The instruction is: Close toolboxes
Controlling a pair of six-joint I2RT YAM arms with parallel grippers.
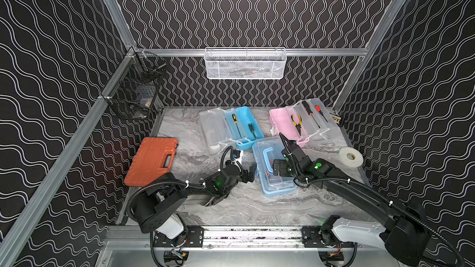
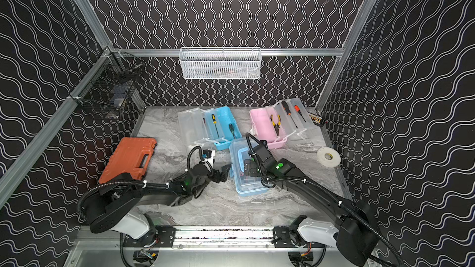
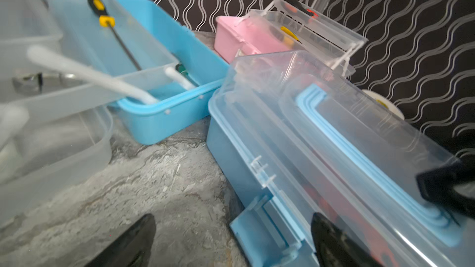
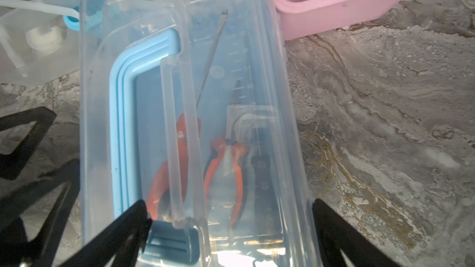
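Note:
The front blue toolbox (image 1: 272,188) has its clear lid (image 4: 237,94) lowered over the base, with pliers and other tools visible inside. Its blue latch (image 3: 269,227) on the left side hangs outward, unfastened. My left gripper stands open by that latch, which shows between its fingers. Over the lid, my right gripper is open, its fingers spread to either side of the lid's near part. Farther back, a second blue toolbox (image 1: 252,116) and a pink toolbox (image 1: 279,118) lie open, their clear lids folded to the outside with screwdrivers and pliers showing.
An orange case (image 1: 148,160) lies at the left, and a roll of white tape (image 1: 350,157) at the right. Against the back wall hangs a white wire basket (image 1: 245,64). Bare marble tabletop (image 1: 292,210) stretches along the front.

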